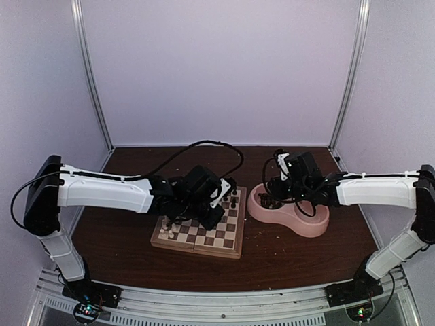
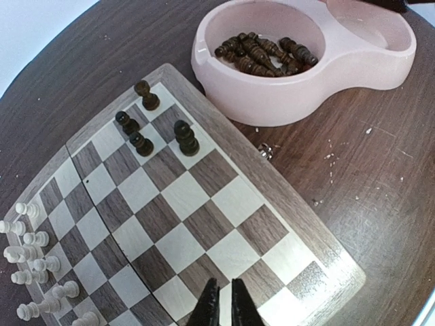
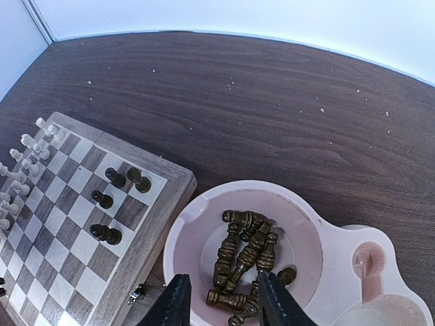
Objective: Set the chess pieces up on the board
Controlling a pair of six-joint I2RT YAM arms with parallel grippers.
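The chessboard (image 2: 204,204) carries white pieces (image 2: 41,265) along its far-left side in the left wrist view. Several dark pieces (image 2: 185,139) stand at the corner closest to the pink container (image 2: 265,102). More dark pieces (image 3: 248,258) lie jumbled in that container's round bowl. Above the board, my left gripper has a small gap between its fingers and nothing in it. My right gripper is over the bowl, its fingers wide apart and empty, with the loose pieces visible below and between them.
A second, smaller compartment (image 3: 370,261) of the container extends to the right. A metal clasp (image 2: 265,151) sticks out from the board's edge near the bowl. The dark table (image 1: 285,265) is clear in front.
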